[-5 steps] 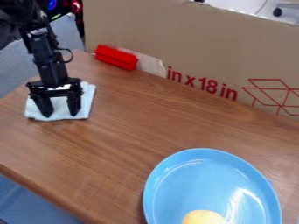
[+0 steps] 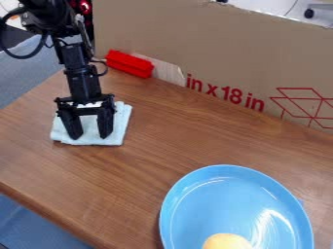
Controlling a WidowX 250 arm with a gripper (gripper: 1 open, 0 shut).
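Note:
My black gripper (image 2: pixel 89 121) is at the left of the wooden table, pointing down onto a folded white cloth (image 2: pixel 112 137), with its fingers pressed on or just over the cloth. Whether the fingers hold any of the cloth between them I cannot tell. A blue plate (image 2: pixel 196 209) lies at the front right with a pale yellow round item (image 2: pixel 227 242) on it.
A red object (image 2: pixel 130 62) lies at the back edge beside a cardboard panel (image 2: pixel 247 68) that stands along the rear. The middle of the table (image 2: pixel 182 126) is clear. The table's left edge drops away near the gripper.
The gripper and the white cloth under it have moved to the right and slightly toward the camera along the table. The plate has not moved.

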